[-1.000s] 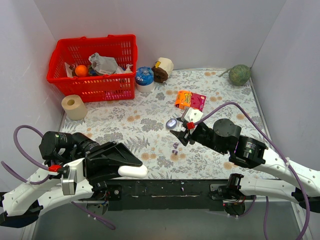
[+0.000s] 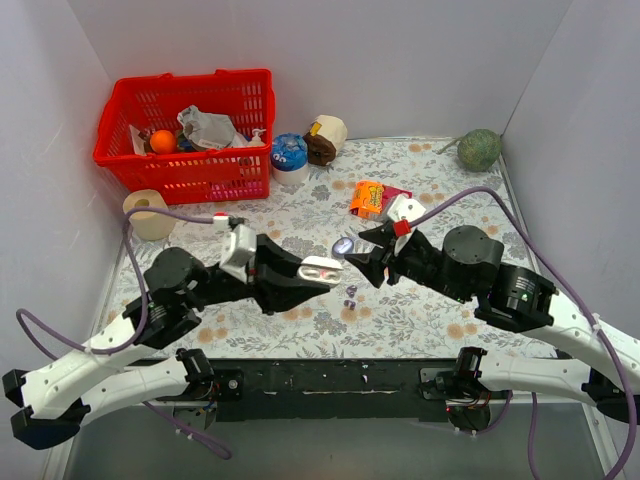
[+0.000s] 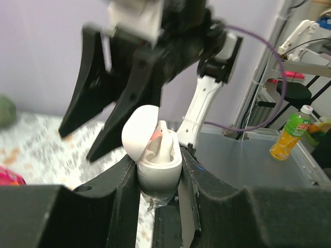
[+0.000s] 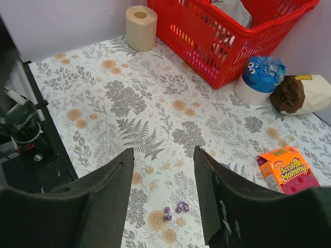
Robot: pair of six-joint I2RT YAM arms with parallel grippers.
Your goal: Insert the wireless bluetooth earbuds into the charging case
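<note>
Above the table, my left gripper [image 2: 312,283] is shut on a white charging case [image 2: 321,270]. In the left wrist view the case [image 3: 159,175] has its lid [image 3: 140,133] swung up, and its inside faces the right arm. Two purple earbuds lie close together on the cloth below: one earbud [image 4: 167,214] and the other earbud [image 4: 182,206] in the right wrist view. My right gripper stands part open, nothing between its fingers, held above the table. In the top view it is just right of the case, not touching it.
A round silvery item [image 2: 343,247] lies near the right fingers. An orange and pink packet [image 2: 368,198] is behind. At the back stand a red basket [image 2: 190,180], a blue-topped roll [image 2: 290,160] and a paper roll [image 2: 148,214]. The cloth's left middle is clear.
My left gripper has moved up and to the right, turning the case so its opened inside shows from above. The right gripper has shifted slightly right and back.
</note>
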